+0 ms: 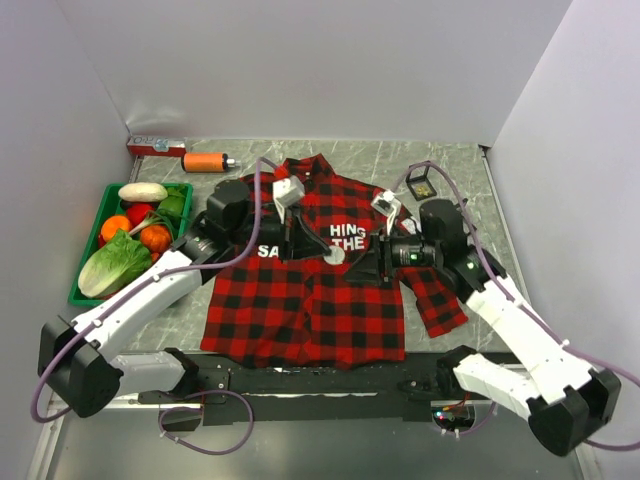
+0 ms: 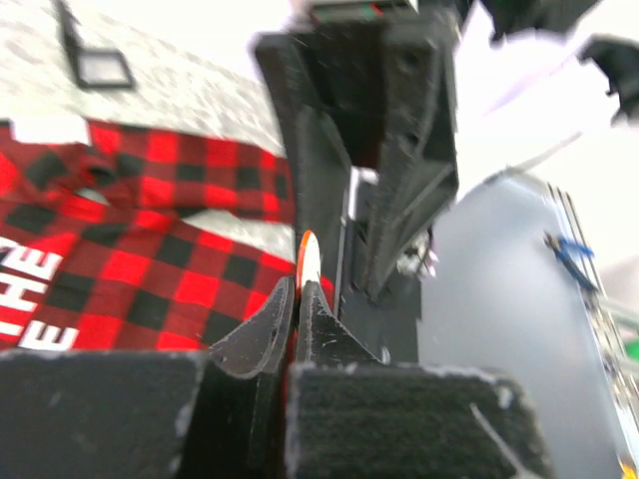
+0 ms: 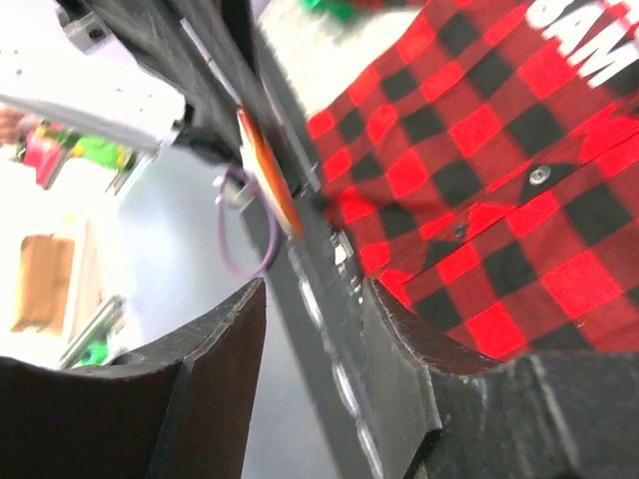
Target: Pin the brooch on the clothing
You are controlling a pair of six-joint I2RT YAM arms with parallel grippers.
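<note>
The round, pale brooch [image 1: 335,256] with an orange rim shows edge-on in both wrist views. My left gripper [image 1: 327,251] is shut on it, and the brooch [image 2: 311,259] sticks out beyond the fingertips. Just to the right, my right gripper [image 1: 364,268] has its fingers parted; in the right wrist view the gap between its fingers is empty and the brooch [image 3: 270,175] lies apart from them. Below both grippers the red-and-black checked shirt [image 1: 350,325] is spread flat, white lettering across its front. The brooch's pin cannot be made out.
A green basket [image 1: 78,282] of vegetables stands at the left. An orange cylinder [image 1: 205,162] and a red box [image 1: 157,146] lie at the back left. A small dark stand [image 1: 421,184] sits at the back right. The shirt's lower half is clear.
</note>
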